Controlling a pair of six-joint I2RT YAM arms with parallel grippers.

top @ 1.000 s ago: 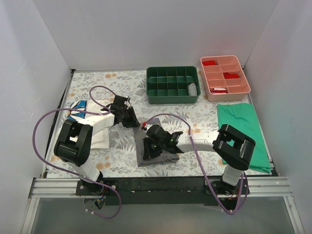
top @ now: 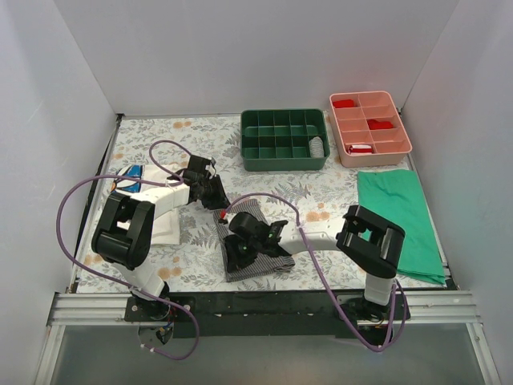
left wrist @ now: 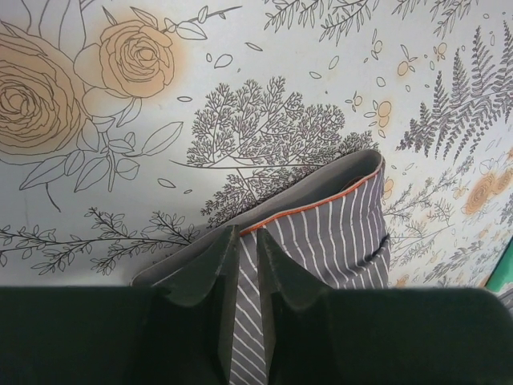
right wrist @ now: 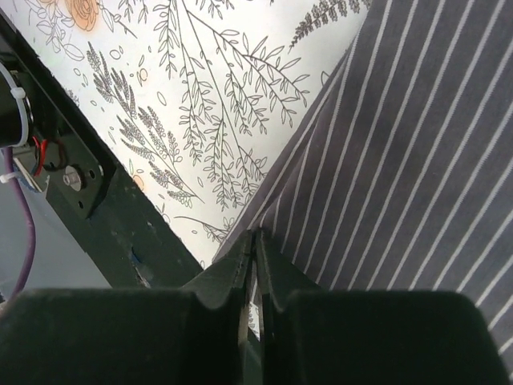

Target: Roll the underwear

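Note:
The grey underwear with white stripes (top: 260, 269) lies spread on the patterned mat in the middle front. My left gripper (top: 218, 200) is at its upper left; in the left wrist view its fingers (left wrist: 248, 249) are closed on the fabric by the orange-edged band (left wrist: 337, 208). My right gripper (top: 236, 249) is at the lower left of the underwear; in the right wrist view its fingers (right wrist: 255, 257) are closed on the folded striped edge.
A green divided box (top: 282, 112) and a pink divided box (top: 373, 108) stand at the back. Green cloth (top: 401, 224) lies at right, white folded cloths (top: 164, 233) at left.
My right gripper has moved left and slightly toward the front edge, and the lower part of the underwear has shifted with it. The left gripper has barely moved.

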